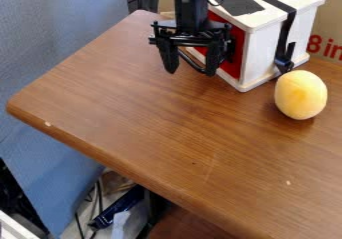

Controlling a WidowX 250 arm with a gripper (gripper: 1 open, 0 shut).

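Observation:
My black gripper (pixel 190 59) hangs over the back of the wooden table (pixel 134 123), in front of a white box (pixel 278 8) with a red front panel and black straps. Its two fingers point down and stand apart. A pale yellow, egg-shaped object (pixel 301 95) stands on the table to the right of the gripper, in front of the box's right side, apart from both.
A cardboard box (pixel 325 33) with red lettering stands behind at the right. The table's left and front edges are in view, with bags and cables below. The middle and front of the tabletop are clear.

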